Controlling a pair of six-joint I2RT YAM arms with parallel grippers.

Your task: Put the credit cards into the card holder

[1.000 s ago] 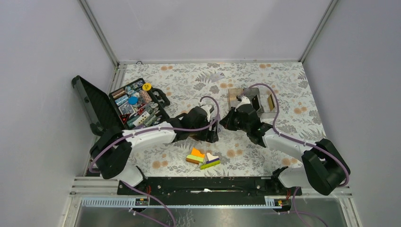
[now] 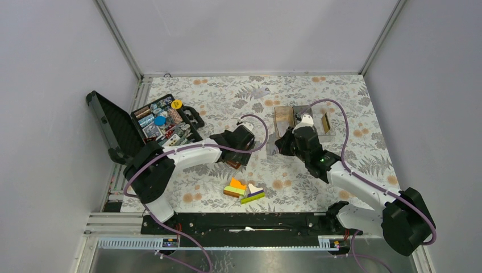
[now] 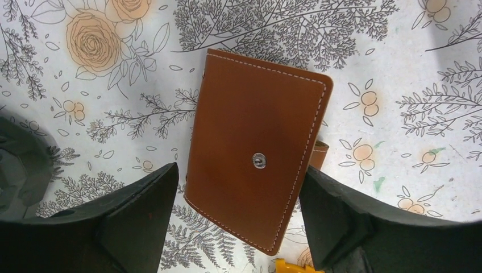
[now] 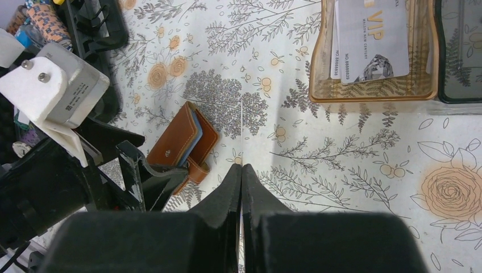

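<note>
The brown leather card holder (image 3: 250, 148) lies on the floral table under my left gripper, whose fingers are spread either side of its lower part; contact cannot be told. In the right wrist view the card holder (image 4: 173, 136) shows a blue-grey insert. My right gripper is shut, pointing over the table right of the holder, with a thin card held in it. White cards (image 4: 369, 40), the top one printed VIP, lie in an amber tray (image 4: 375, 94) at the upper right of that view.
A clear-grey container (image 4: 460, 96) adjoins the amber tray. An open black case (image 2: 162, 125) of small items stands at the left. Coloured blocks (image 2: 244, 191) lie near the front edge. The back of the table is mostly clear.
Both arms have moved apart: my left gripper drew back over the card holder, and my right gripper moved to the right, toward the trays.
</note>
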